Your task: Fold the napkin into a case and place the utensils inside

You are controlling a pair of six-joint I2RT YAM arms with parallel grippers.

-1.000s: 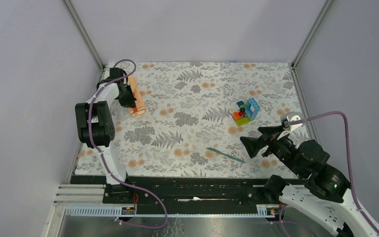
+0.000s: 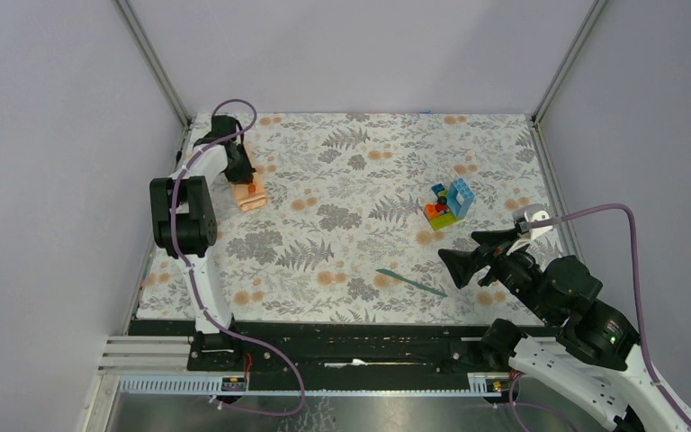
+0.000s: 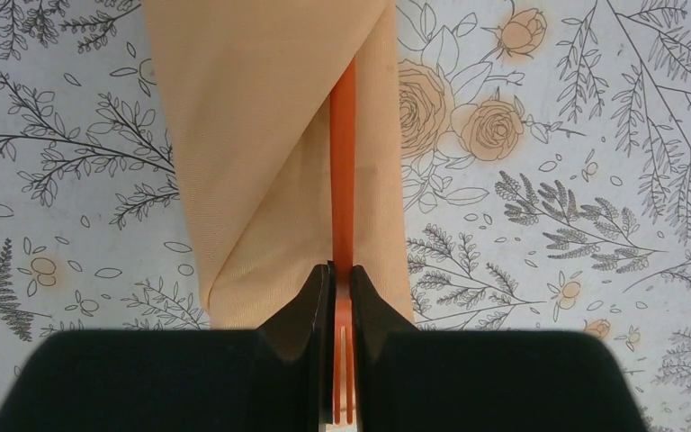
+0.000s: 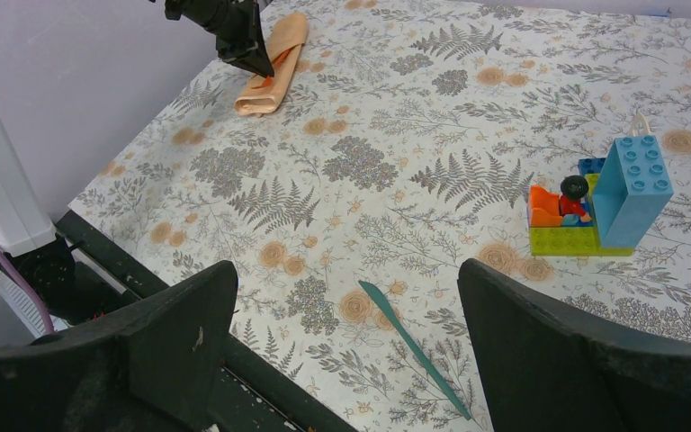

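Note:
The folded peach napkin point(image 2: 248, 200) lies at the far left of the table, a diagonal flap across its upper part. My left gripper is shut on an orange utensil point(image 3: 343, 162) lengthwise over the napkin, its far end under the flap and its tined end toward the wrist. My right gripper point(image 2: 455, 258) hangs over the table's right front, fingers apart and empty. A teal knife-like utensil point(image 4: 414, 346) lies on the table below and left of it in the top view.
A toy brick build point(image 2: 453, 202) with a small figure stands at the right of the table. The middle and back of the patterned table point(image 2: 342, 162) are clear. Walls stand at the left, back and right.
My left gripper has moved toward the back with the orange utensil, whose far end has gone further under the napkin's flap. The right arm has not moved.

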